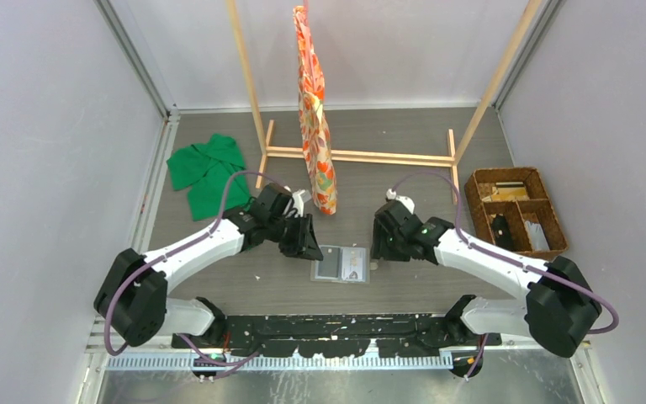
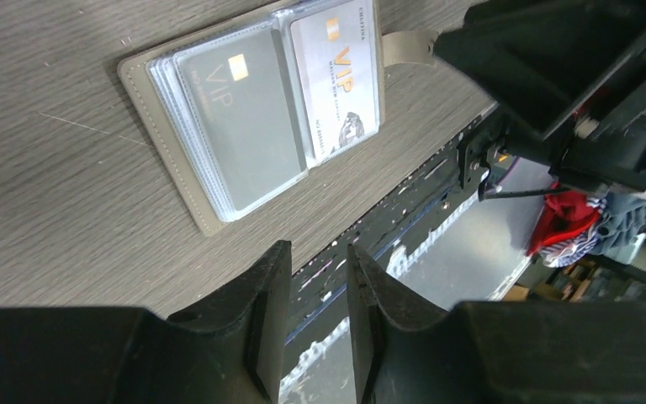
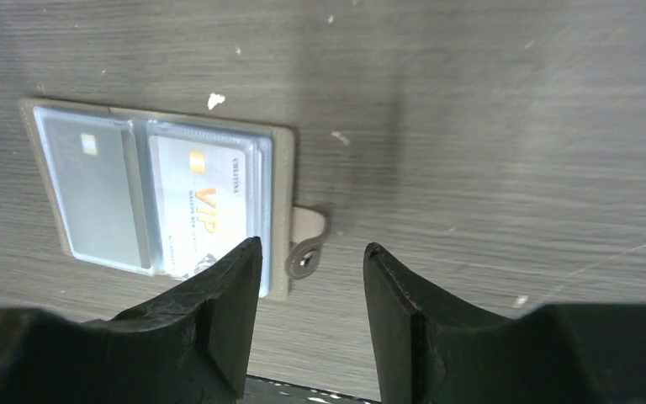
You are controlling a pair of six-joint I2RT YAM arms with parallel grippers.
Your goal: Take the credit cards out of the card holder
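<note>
The card holder [image 1: 340,279] lies spread open and flat on the table, its clear sleeves facing up. A white VIP card [image 2: 334,71] shows in one sleeve and a grey VIP card [image 2: 240,109] in the other. A short strap with a metal snap [image 3: 304,258] sticks out of the holder's right side. Over the holder's left edge, my left gripper is partly open, nothing between its fingers. My right gripper hangs above the strap side, also parted and empty; one finger [image 3: 240,278] overlaps the holder's corner in the right wrist view.
A wicker basket [image 1: 468,202] with compartments stands at the right, holding a yellow item, a black item and white pieces. A green cloth [image 1: 208,172] lies at the left. Behind, a wooden rack [image 1: 387,157] carries a hanging orange patterned cloth [image 1: 312,101].
</note>
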